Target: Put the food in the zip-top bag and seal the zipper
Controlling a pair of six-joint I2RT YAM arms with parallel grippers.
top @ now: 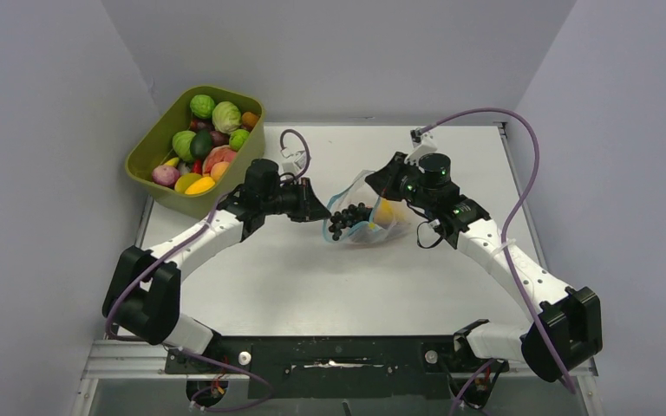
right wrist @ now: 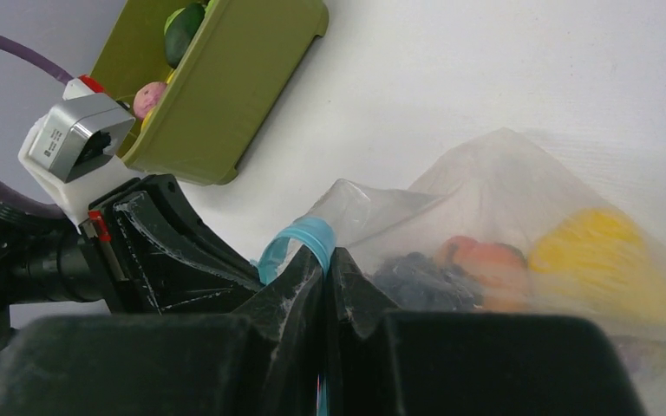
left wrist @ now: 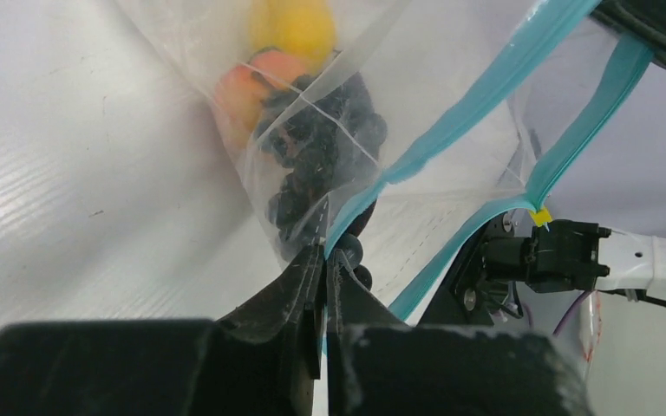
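Observation:
A clear zip top bag (right wrist: 503, 178) with a blue zip strip (left wrist: 473, 104) lies on the table, its mouth spread wide toward the left. Inside are dark grapes (top: 347, 220), an orange-red fruit (right wrist: 491, 267) and a yellow one (right wrist: 603, 260). At the near-left part of the mouth, my left gripper (top: 327, 214) is shut, the blue rim running in between its fingertips. Across the opening, my right gripper (top: 370, 184) is shut on another stretch of the blue rim, holding it raised.
A green bin (top: 147, 147) full of fruit and vegetables stands at the back left, behind the left arm. White tabletop (top: 312, 295) lies clear in front of the bag and to its back. Grey walls (top: 598, 191) bound the table.

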